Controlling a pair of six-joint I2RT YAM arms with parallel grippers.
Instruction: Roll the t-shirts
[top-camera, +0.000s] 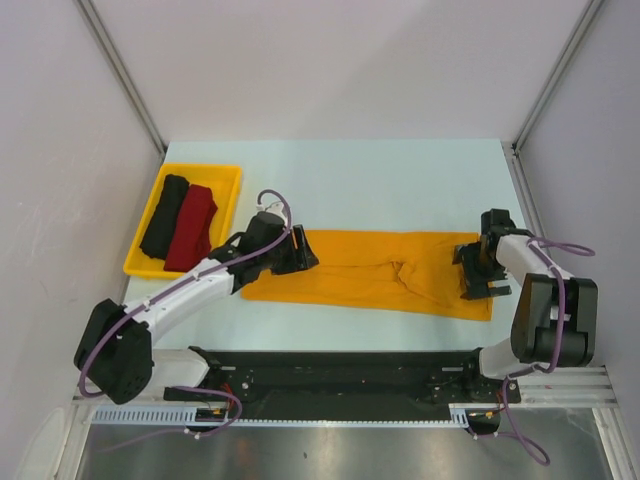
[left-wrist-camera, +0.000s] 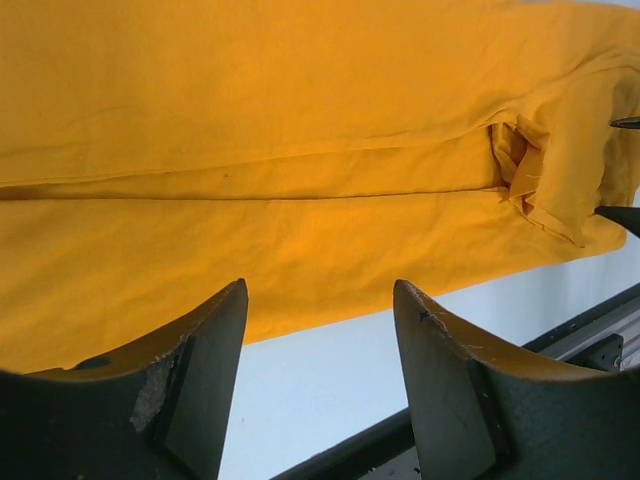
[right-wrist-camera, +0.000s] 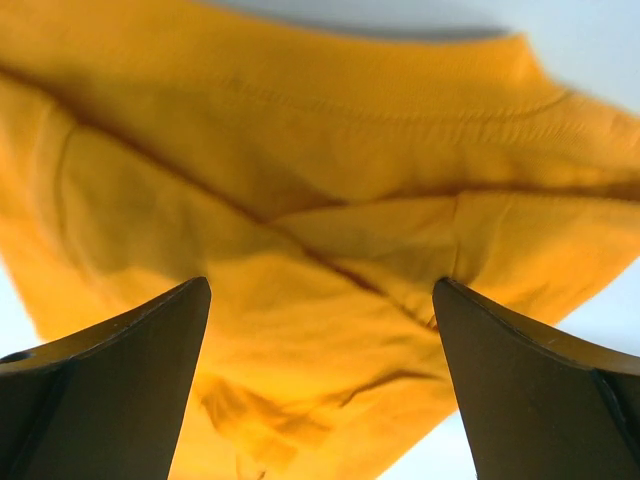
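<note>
The orange t-shirt lies as a long folded strip across the table, with a few creases and a small bunched flap toward its right part. My left gripper hangs above the shirt's left half, its fingers apart with nothing between them. At the shirt's right end, my right gripper is open over the cloth. In the right wrist view, wrinkled orange layers show between and beyond the spread fingers; whether they touch the cloth I cannot tell.
A yellow bin stands at the back left, holding a rolled black shirt and a rolled dark red shirt. The white table is bare behind the orange shirt, with a narrow clear strip in front.
</note>
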